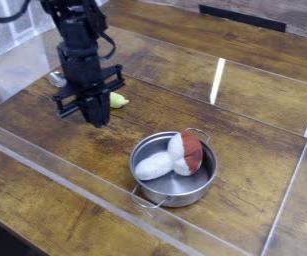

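Note:
My black gripper (97, 118) hangs at the left-middle of the camera view, its fingers close together, with nothing visible between them. Just right of it on the wooden table (62, 190) lies a small pale green object (117, 101). At lower right stands a metal pot (185, 189) with wire handles, holding a white object (156, 166) and a red-and-white one (188, 150).
A small silvery object (57, 79) lies behind the arm at the left. The table's middle and right are mostly clear. A white strip (219, 79) shows at the upper right.

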